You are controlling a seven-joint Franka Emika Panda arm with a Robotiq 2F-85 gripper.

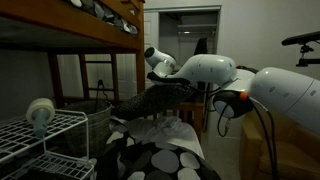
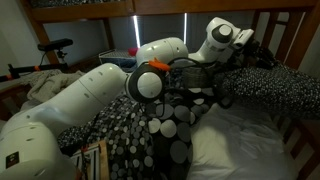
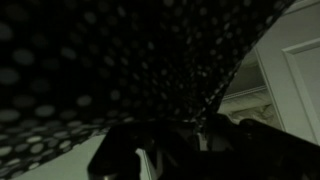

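Observation:
A dark cloth with small pale dots hangs from my gripper over the bed in the first exterior view. In the second exterior view the cloth stretches to the right below the wrist, and the fingertips are hard to make out. Seen from the wrist, the dotted fabric fills much of the picture. My gripper is shut on a gathered part of it, with dark fingers at the bottom of that view.
Below lie a white sheet and a black bedcover with large pale dots. A white wire rack and a woven basket stand left. Wooden bunk-bed posts rise close by. A brown armchair is at right.

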